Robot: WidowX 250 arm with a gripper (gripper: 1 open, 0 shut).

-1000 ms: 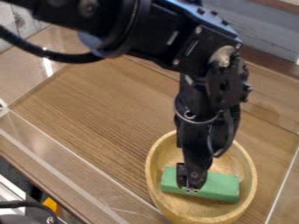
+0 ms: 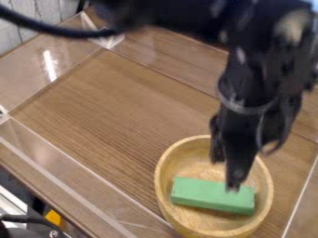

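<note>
A round wooden bowl (image 2: 177,165) sits at the lower right of the camera view, with a green rectangular block (image 2: 202,193) lying in it. Above the bowl is my gripper (image 2: 229,160), dark and blurred by motion, its fingertips over the block's upper side. Whether anything is between the fingers is hard to see; the block rests in the bowl below them.
A bare wooden surface (image 2: 99,112) fills the left and middle, with clear strips along its left and front. Cables and a yellow item show at the lower left corner.
My gripper has lifted from down on the green block and shifted toward the right, now blurred. The block stays in the bowl, more of it in view.
</note>
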